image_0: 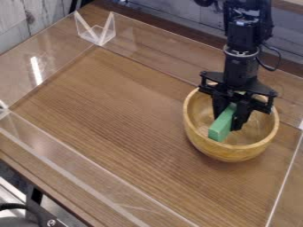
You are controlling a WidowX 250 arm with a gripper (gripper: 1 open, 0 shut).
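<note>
A yellow bowl (208,147) sits on the right part of the wooden table. My black gripper (229,118) reaches down from the top right into the bowl, shut on a green object (221,129), an elongated piece hanging tilted inside the bowl. Its upper end is hidden by the fingers.
A clear plastic holder (97,31) stands at the back left of the table. The middle, left and front of the table are bare, and the table's edge runs along the upper left.
</note>
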